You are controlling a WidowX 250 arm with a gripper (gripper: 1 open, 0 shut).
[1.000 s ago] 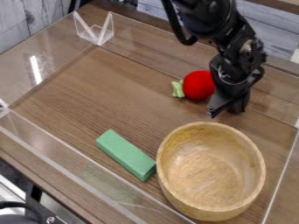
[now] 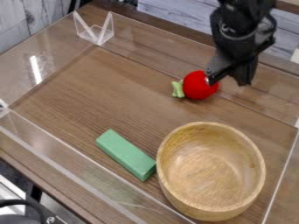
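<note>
A black gripper (image 2: 233, 73) hangs at the upper right over the wooden table (image 2: 82, 114), its fingers just above and right of a red round object (image 2: 198, 87) with a green part on its left. Whether anything is between the fingertips is hard to see; the gripper looks shut. A green block (image 2: 126, 152) lies at the lower middle, and a tan bowl (image 2: 211, 199) sits at the lower right.
A clear plastic piece (image 2: 96, 28) stands at the upper left. Raised edges border the table. The middle and left of the table are mostly clear.
The gripper has risen toward the back from low over the right side of the table. The red object is partly hidden by the gripper now.
</note>
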